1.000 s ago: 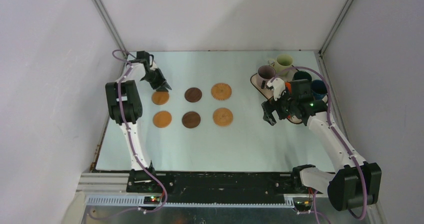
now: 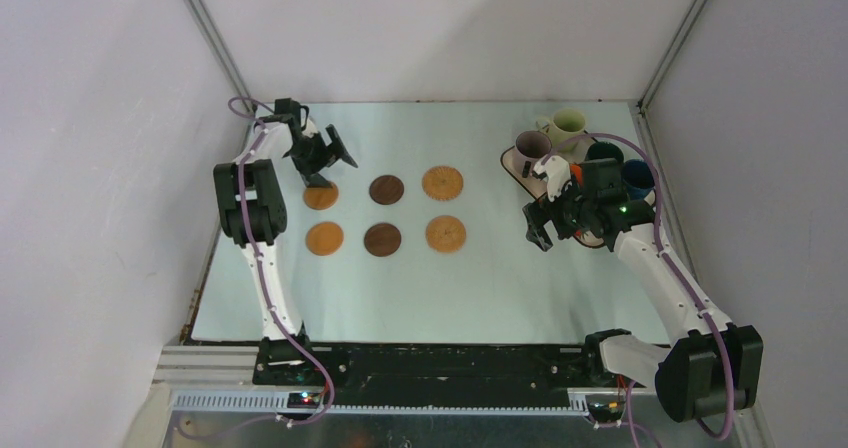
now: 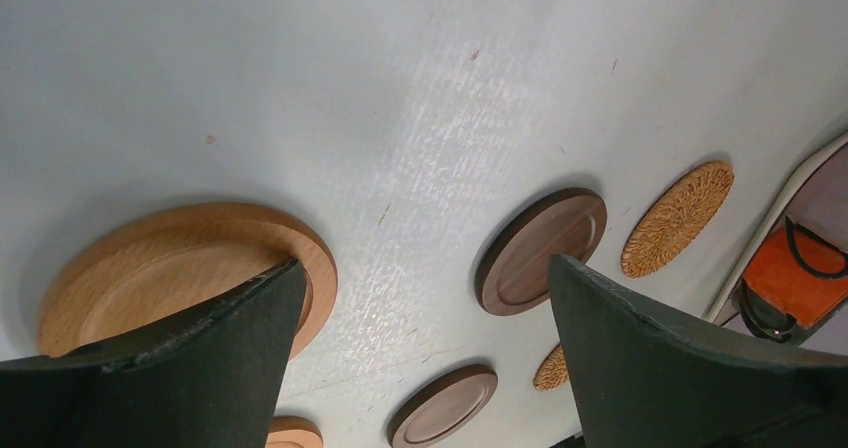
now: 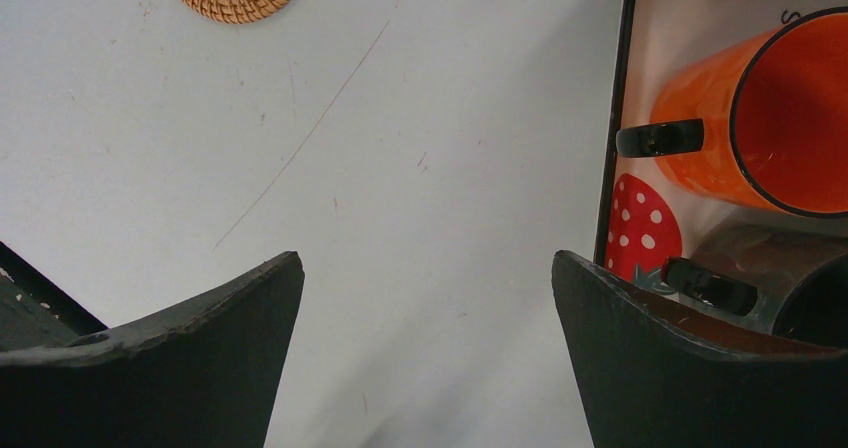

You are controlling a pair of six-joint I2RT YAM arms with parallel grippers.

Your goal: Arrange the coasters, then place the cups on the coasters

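Observation:
Six round coasters lie on the table: wooden ones, dark ones and woven ones. My left gripper stands open just above the back-left wooden coaster, with nothing between its fingers. My right gripper is open and empty over bare table at the left edge of a tray of cups. In the right wrist view an orange cup with a dark handle lies at the right, beside a dark cup.
The tray on the right also holds a lilac cup, a pale green cup and a blue cup. The table's front is bare.
My left gripper has shifted slightly right and its fingers have spread apart. The right arm and the coasters are unchanged.

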